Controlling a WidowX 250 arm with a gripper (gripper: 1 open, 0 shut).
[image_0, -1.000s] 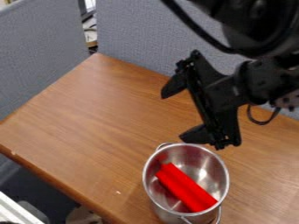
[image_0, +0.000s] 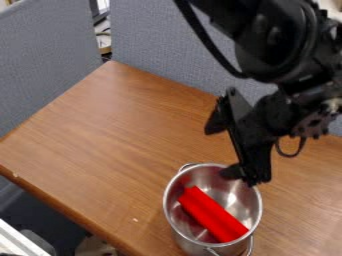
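Note:
A red cylindrical object (image_0: 211, 213) lies slanted inside a steel pot (image_0: 179, 227) at the bottom centre. My black gripper (image_0: 230, 152) hangs above the pot's back rim from the upper right, open, its lower finger reaching down near that rim. Nothing shows between its fingers.
The wooden table (image_0: 96, 150) is clear to the left and behind the pot. Grey padded walls stand along the back and left edge.
The gripper has shifted to the right and slightly down, its lower finger now lower over the pot. The pot and red object are unmoved.

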